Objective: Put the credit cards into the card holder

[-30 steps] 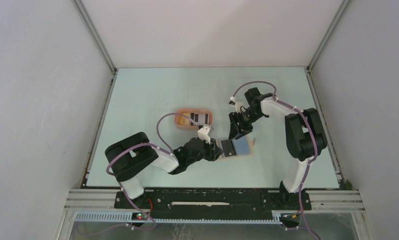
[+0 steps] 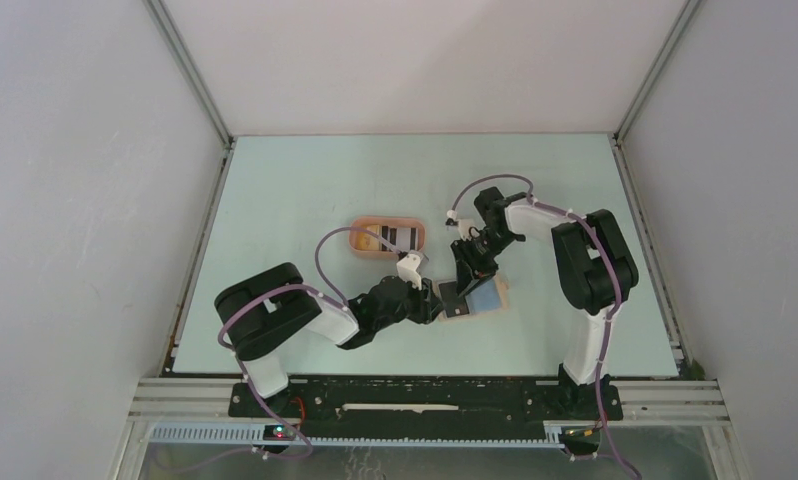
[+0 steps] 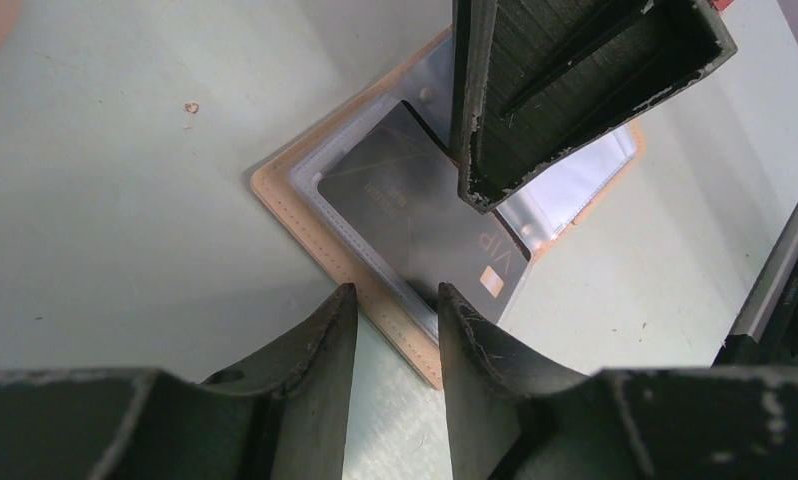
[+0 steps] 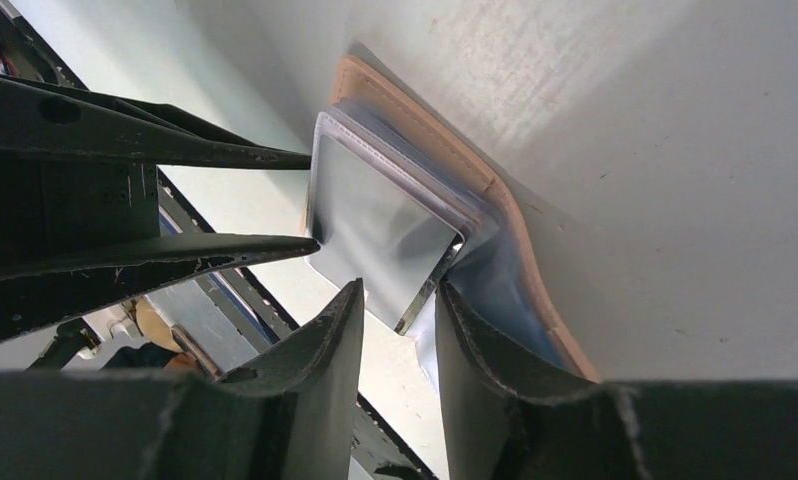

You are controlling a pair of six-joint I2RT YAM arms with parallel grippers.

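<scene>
The tan card holder [image 2: 502,312] lies open-flat on the table, clear pockets up. A dark grey card [image 3: 415,200] marked VIP sits in its left pocket. Over that pocket's outer edge stands my left gripper, fingers apart. My right gripper is down at the card's inner edge, by the fold. Its fingers [image 4: 465,350] are somewhat apart, with the card's inner edge between the tips. The right-hand pocket [image 4: 485,300] looks creased and bent there. Whether the right fingers pinch anything is unclear.
A tan tray [image 2: 387,217] with several cards stands behind the left gripper. Both arms crowd closely over the holder, their fingers near each other. The back of the table and its right front are free.
My right gripper has come down at the card's inner edge. The holder's right half has bent and shifted. The left gripper has barely moved.
</scene>
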